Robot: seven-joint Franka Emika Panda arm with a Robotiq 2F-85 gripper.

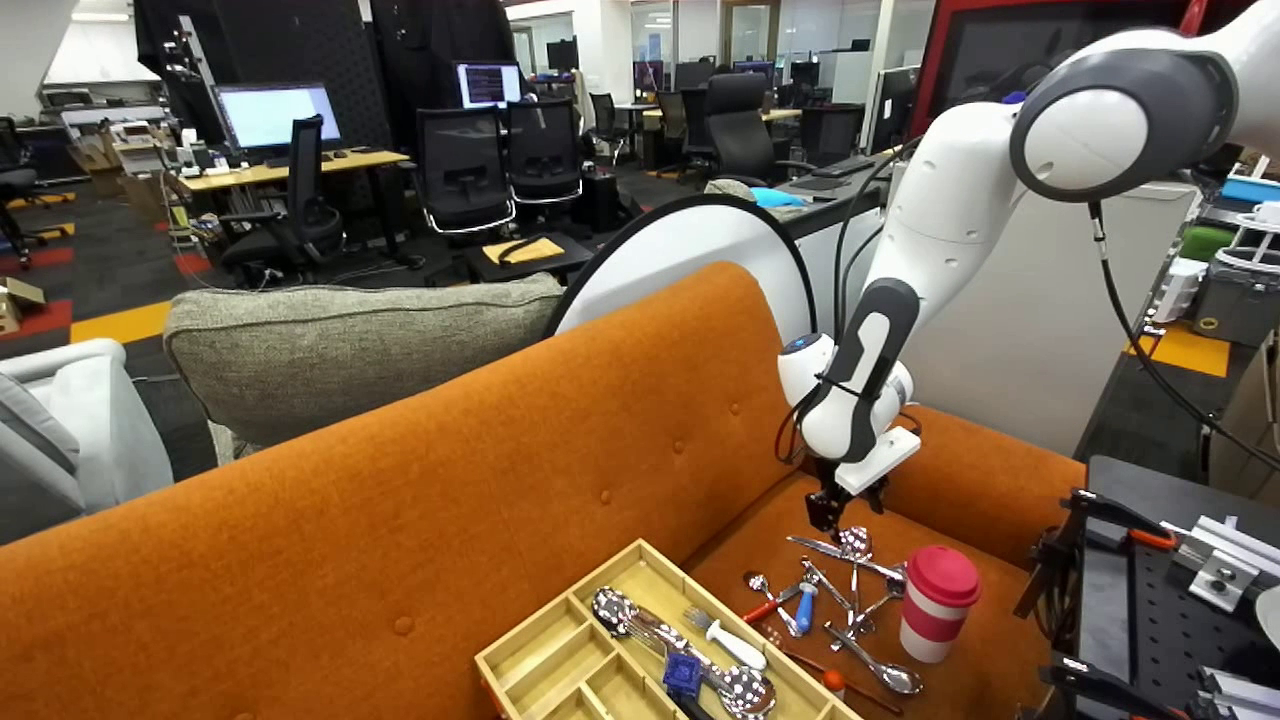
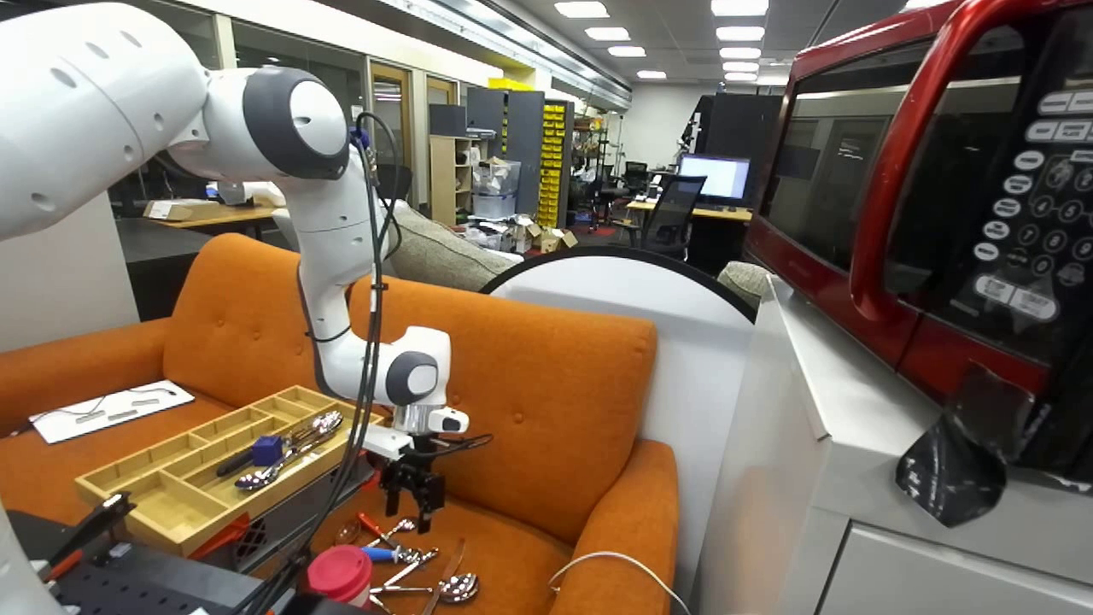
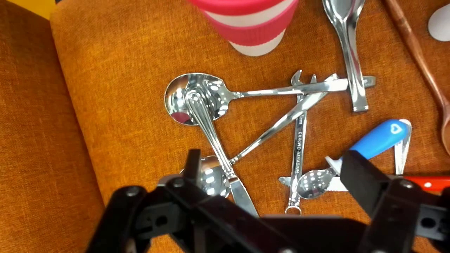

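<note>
Above the orange seat, my gripper stands open, with no object held between its fingers. Below it in the wrist view lies a loose pile: a knife (image 3: 206, 122) crossing two metal spoons, one with its bowl (image 3: 175, 99) further left, plus a wrench (image 3: 298, 143). Toward the right finger is a small spoon with a blue handle (image 3: 381, 137), lying over a red-handled knife (image 3: 428, 182). The wooden tray (image 1: 528, 666) holds several utensils and a blue block (image 1: 683, 672). Part of the lower spoon is hidden behind the left finger.
A red-and-white cup (image 1: 935, 606) stands upright beside the pile. A wooden spoon (image 3: 417, 54) and another metal spoon (image 3: 352, 54) lie nearby. The sofa's armrest (image 2: 625, 512) and backrest (image 1: 396, 528) bound the seat; a black cart (image 1: 1110, 600) stands at the right.
</note>
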